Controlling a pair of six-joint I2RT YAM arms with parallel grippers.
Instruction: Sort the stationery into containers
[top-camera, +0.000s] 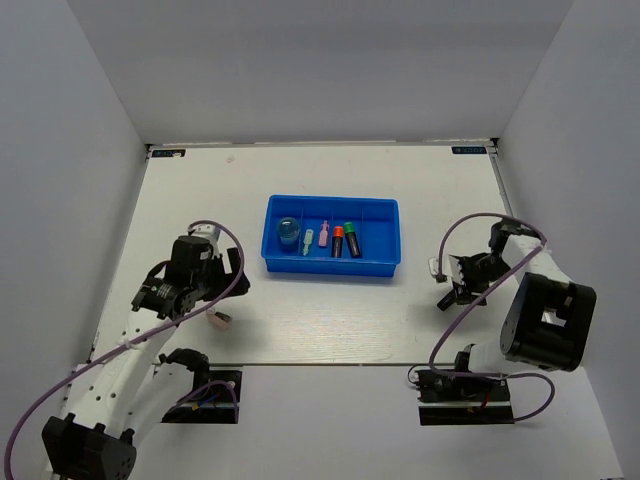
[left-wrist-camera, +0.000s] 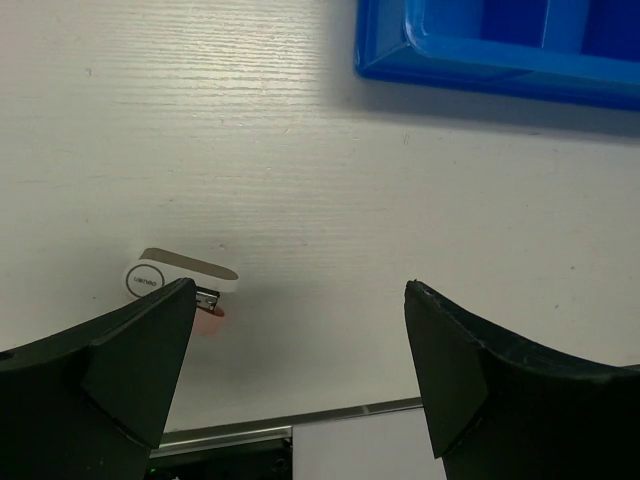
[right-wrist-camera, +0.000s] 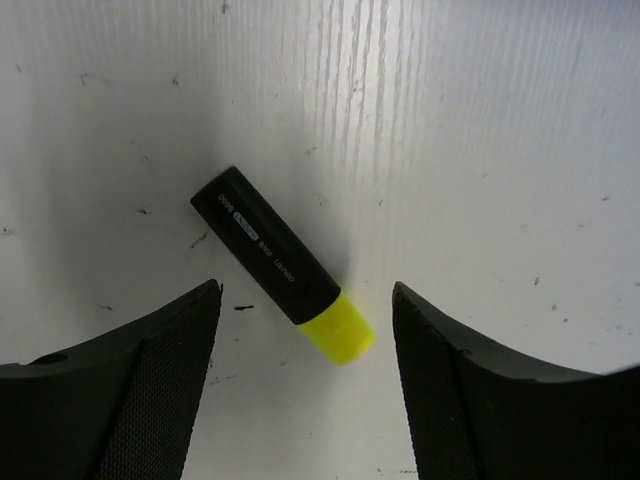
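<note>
A black highlighter with a yellow end (right-wrist-camera: 272, 250) lies slantwise on the table, between and beyond the fingertips of my open right gripper. In the top view that gripper partly covers the highlighter (top-camera: 445, 301). A small white and pinkish stapler (left-wrist-camera: 180, 270) lies near the table's front left, partly behind one finger of my left gripper. That gripper is open and empty. The blue divided tray (top-camera: 330, 265) holds a round clear item (top-camera: 289, 231), a whitish-green item (top-camera: 307, 241), a pink item (top-camera: 324, 234), an orange-capped marker (top-camera: 337, 242) and a green-capped marker (top-camera: 352, 240).
The tray's right compartment (top-camera: 379, 232) looks empty. Bare table (top-camera: 350, 315) lies in front of the tray, between the two arms. The table's front edge (left-wrist-camera: 365, 409) runs close below the stapler.
</note>
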